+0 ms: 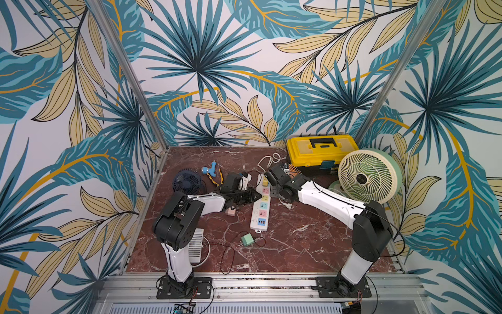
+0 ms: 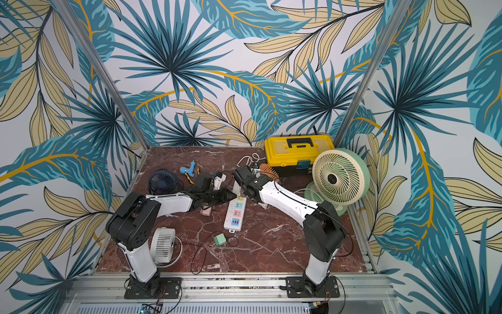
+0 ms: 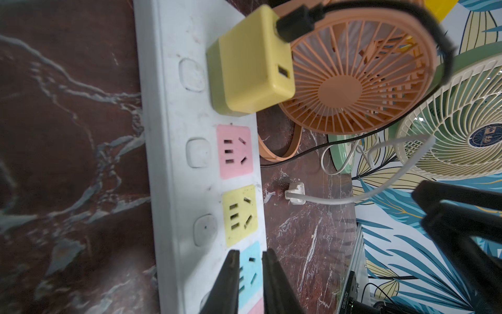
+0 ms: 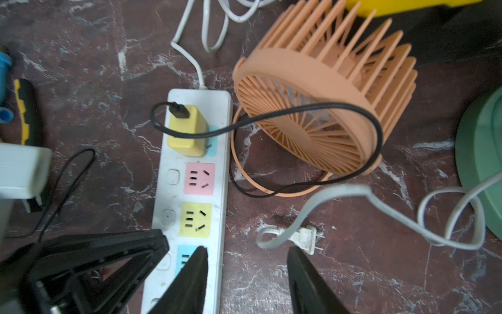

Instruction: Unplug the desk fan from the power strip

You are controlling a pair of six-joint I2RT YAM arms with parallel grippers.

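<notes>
The white power strip [image 4: 211, 209] lies lengthwise on the table with coloured sockets. A yellow adapter [image 4: 187, 137] sits in a socket near its far end, and a black cable [image 4: 313, 108] runs from it toward the orange fan [image 4: 308, 120]. Above the strip, nearer than the adapter, my left gripper is partly open, its fingers a narrow gap apart with nothing visible between them. To the strip's right, my right gripper stands wide open and empty. Contact with the strip cannot be told.
A white plug [image 4: 306, 239] lies loose right of the strip, its cable looping toward the green fan [image 1: 368, 178]. The yellow toolbox [image 1: 321, 151] stands behind. Both grippers are close together near the strip. The front right of the table is clear.
</notes>
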